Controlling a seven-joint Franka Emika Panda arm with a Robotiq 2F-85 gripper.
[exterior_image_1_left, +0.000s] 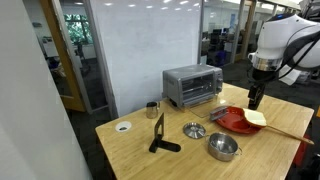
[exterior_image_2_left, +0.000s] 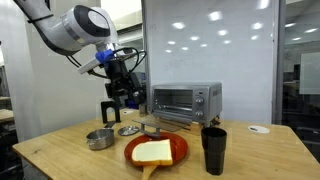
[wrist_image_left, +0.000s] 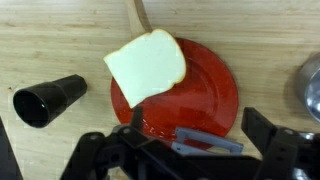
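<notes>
A slice of white bread (wrist_image_left: 147, 70) lies over the edge of a red plate (wrist_image_left: 215, 85). A wooden handle (wrist_image_left: 137, 15) sticks out from under the bread, away from the plate. My gripper is open above the plate, its dark fingers (wrist_image_left: 260, 130) wide apart with nothing between them. In exterior view 2 the gripper (exterior_image_2_left: 131, 97) hangs behind and above the bread (exterior_image_2_left: 152, 152). The grey handle of the toaster oven's lowered door is at the plate's side nearest the fingers.
A black cup (wrist_image_left: 45, 100) stands beside the plate, and a steel pot (exterior_image_1_left: 223, 147) is on its other side. The toaster oven (exterior_image_1_left: 192, 85) stands behind, its door open. Also on the table are a metal pot lid (exterior_image_1_left: 195, 130), a black stand (exterior_image_1_left: 160, 135) and a canister (exterior_image_1_left: 153, 110).
</notes>
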